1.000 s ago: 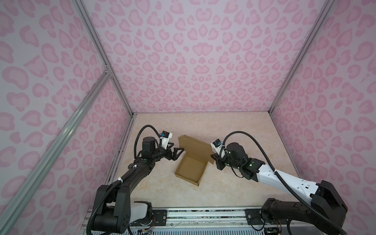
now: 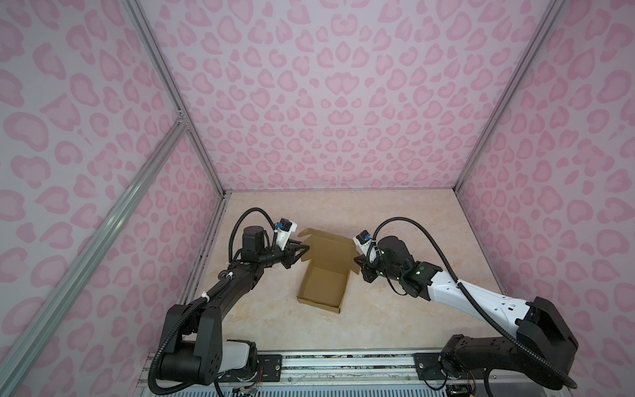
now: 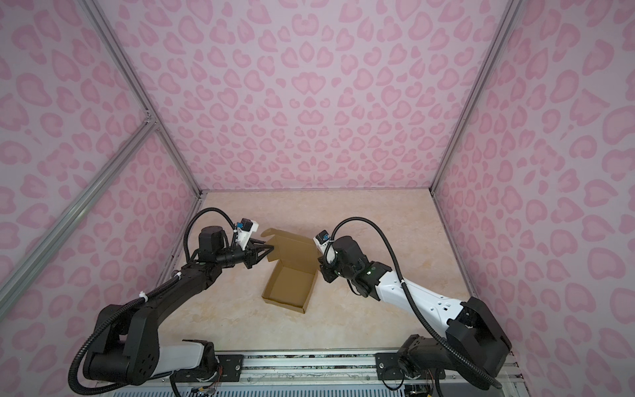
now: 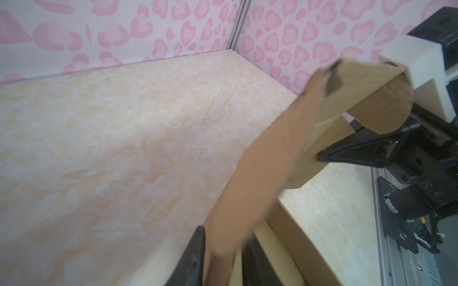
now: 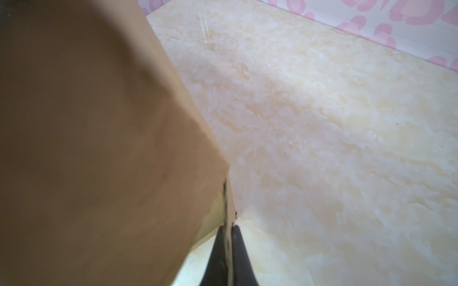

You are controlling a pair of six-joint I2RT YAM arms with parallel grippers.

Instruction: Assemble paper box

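An open brown cardboard box (image 2: 322, 287) lies on the table, its lid (image 2: 330, 250) standing up at the back with side flaps. My left gripper (image 2: 301, 247) is at the lid's left end; in the left wrist view the flap (image 4: 257, 166) runs down between its part-open fingertips (image 4: 224, 252), not clearly pinched. My right gripper (image 2: 362, 261) is at the lid's right end, shut on the thin cardboard edge, which shows between its fingertips in the right wrist view.
The table (image 2: 410, 205) is bare around the box, with free room behind and on both sides. Patterned walls and metal frame rails bound the space.
My left gripper has moved up onto the lid's left flap, its fingers closer together. The right gripper, the lid and the box have shifted slightly, the lid a little leftward.
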